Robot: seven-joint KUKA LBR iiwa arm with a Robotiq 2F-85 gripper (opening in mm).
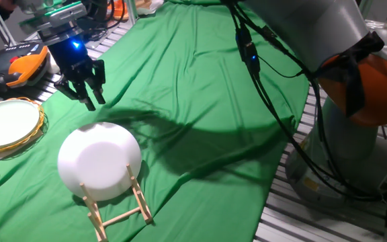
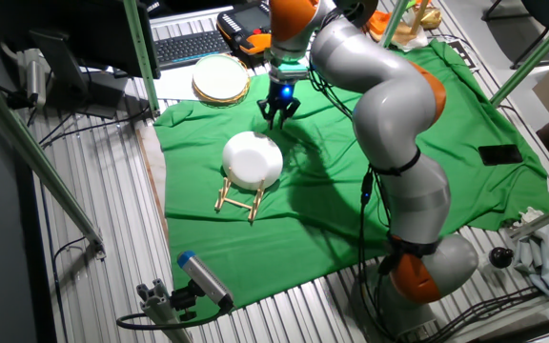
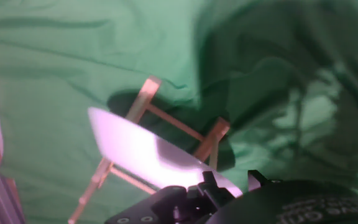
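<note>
A white plate stands tilted in a small wooden rack on the green cloth; the rack's two uprights show in front of it. From the wrist view, the plate appears nearly edge-on, slanting across the rack. My gripper hangs above and behind the plate's upper rim, apart from it. Its fingers are open, with a gap and nothing between them. In exterior view 2 the gripper is on the far side of the plate. The wrist view has the gripper at its lower edge, partly cut off.
A round wicker-rimmed tray lies left of the plate. Beyond it are an orange and black device and a keyboard. The green cloth right of the plate is bare except for a flat black object near its far right edge. A camera on a post stands at the table's near side.
</note>
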